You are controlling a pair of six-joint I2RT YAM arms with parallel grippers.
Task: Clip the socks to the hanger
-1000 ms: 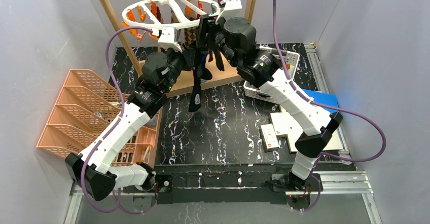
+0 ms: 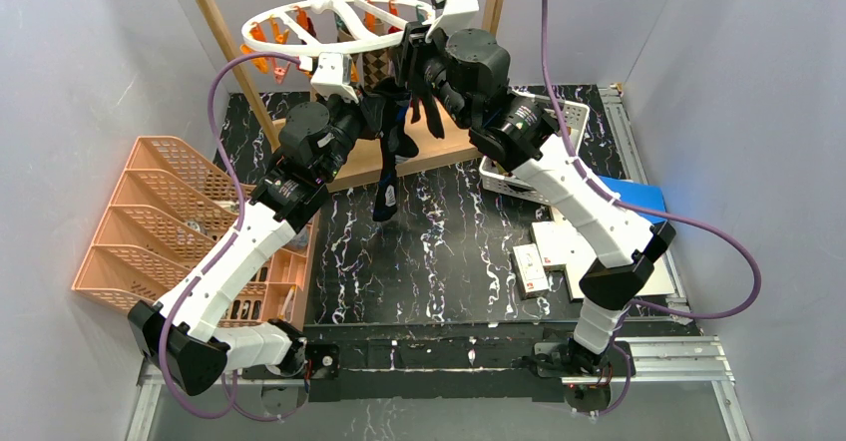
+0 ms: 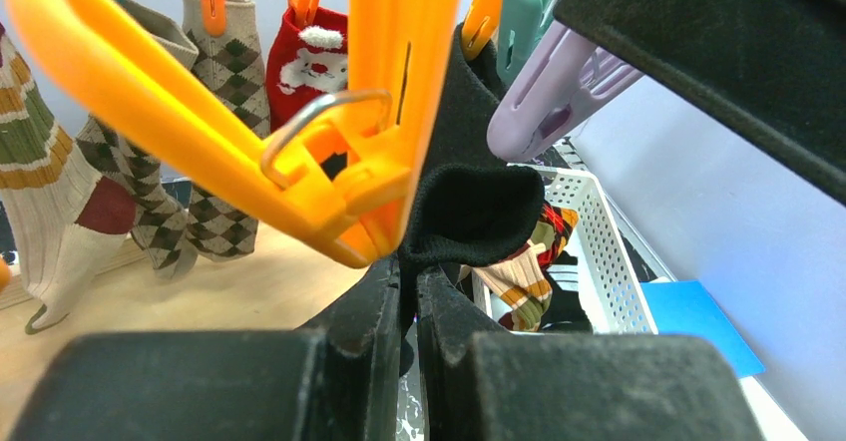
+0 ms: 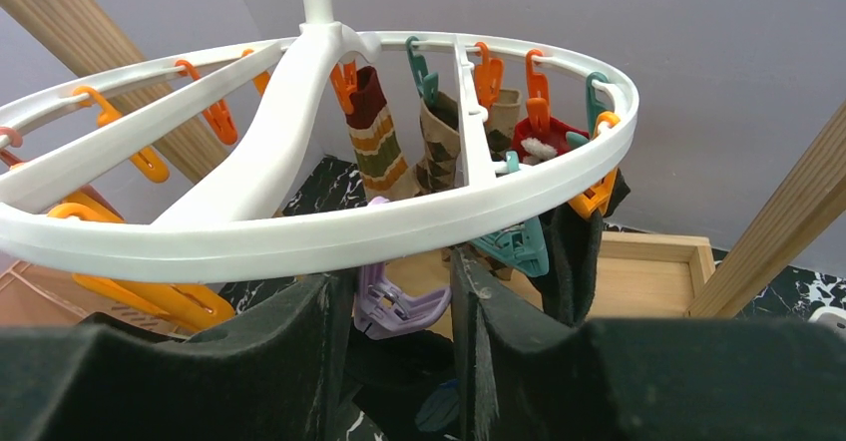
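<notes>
A black sock [image 3: 477,212] is pinched in my left gripper, its cuff gaping upward in the left wrist view. The sock's lower part [image 2: 386,187] dangles below the left gripper in the top view. Just above the cuff hangs a purple clip [image 4: 399,304], below the near rim of the white round hanger [image 4: 319,246]. My right gripper has one finger on each side of this clip; whether they press it is unclear. From the left wrist view, the clip's tip looks close to the cuff, but contact cannot be made out.
Patterned socks [image 3: 227,92] and a red sock [image 3: 307,62] hang from other clips. An orange clip [image 3: 374,182] looms close to the left wrist camera. A white basket [image 3: 599,241] with socks stands at right; the front tabletop is clear in the middle, with white boxes at its right.
Over the last second my right gripper has shifted slightly to the right and up in the top view. The left arm and its sock have stayed nearly still.
</notes>
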